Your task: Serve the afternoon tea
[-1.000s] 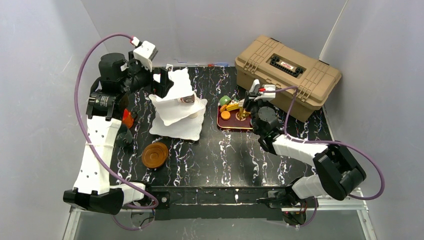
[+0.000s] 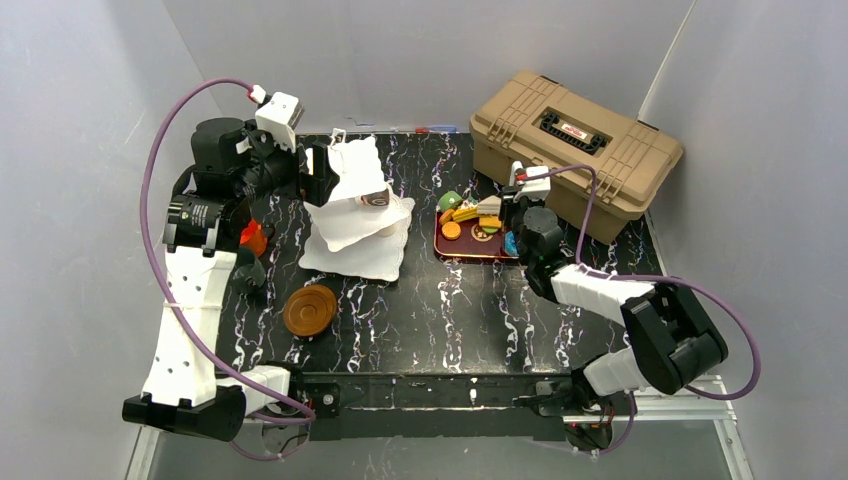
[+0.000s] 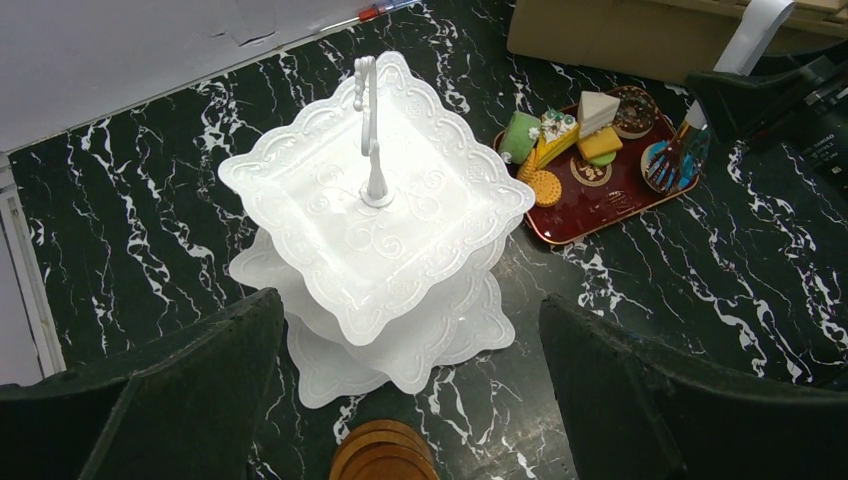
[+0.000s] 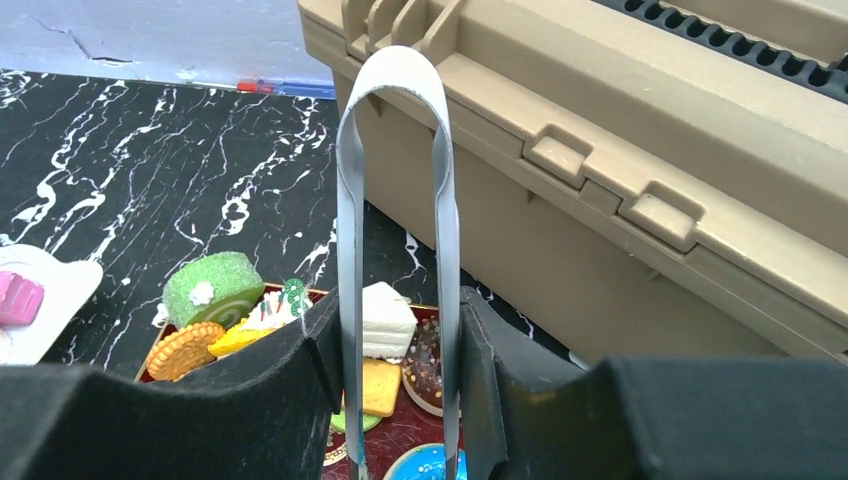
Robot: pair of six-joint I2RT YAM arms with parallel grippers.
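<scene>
A white three-tier stand fills the middle of the left wrist view, my open left gripper above its left side. The dark red tray holds cakes, biscuits, a green roll, a white sandwich and something blue. My right gripper holds silver tongs upright over the tray's right end, their arms apart and their tips low by the blue item; whether that is gripped between the tips cannot be told.
A large tan case borders the tray at the back right. Brown coasters, an orange cup and a dark pot stand at the left. The front middle of the table is clear.
My left gripper has moved a little left and down in the top view. My right gripper has shifted right, with the tongs over the tray.
</scene>
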